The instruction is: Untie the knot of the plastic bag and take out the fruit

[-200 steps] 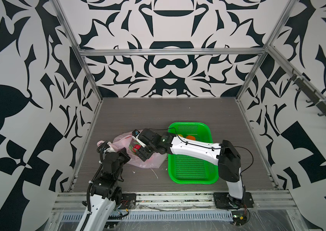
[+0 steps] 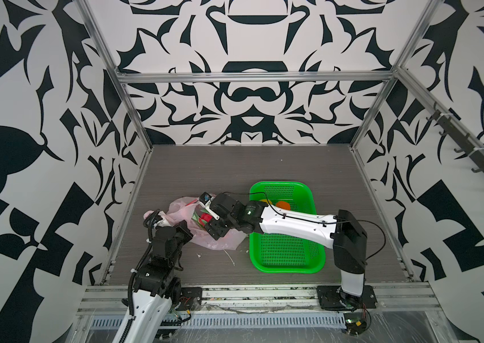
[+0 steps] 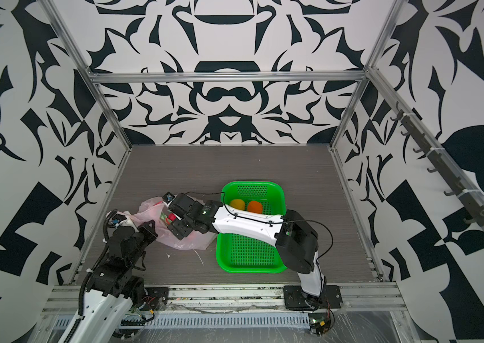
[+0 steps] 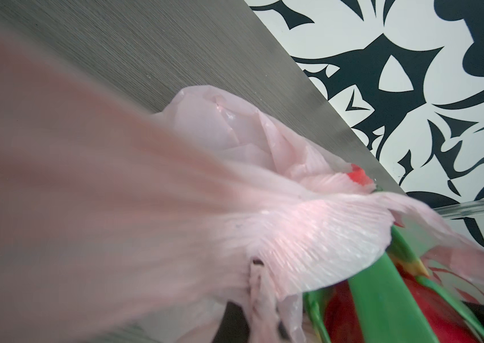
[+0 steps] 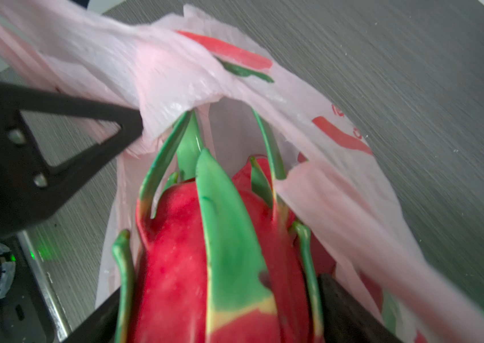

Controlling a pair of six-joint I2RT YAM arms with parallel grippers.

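Observation:
The thin pink plastic bag [image 2: 221, 240] lies at the left of the table, its mouth gaping. In the left wrist view, my left gripper is shut on gathered pink plastic, which stretches close across the lens. Inside the bag, a red dragon fruit [image 5: 173, 274] with green leaves shows large in the right wrist view. My right gripper reaches into the opening, dark fingers [image 5: 342, 305] on either side of the fruit. Whether they press on it cannot be told. The bag's twisted edge runs over the fruit's right side.
A green basket [image 2: 317, 251] stands right of the bag, under my right forearm. An orange fruit [image 3: 254, 207] and a yellow fruit [image 3: 237, 204] lie in its back part. The table's back half is clear.
My right arm has shifted slightly to the right and toward the front. The dragon fruit appears a few pixels farther right. The left arm holds still with the bag.

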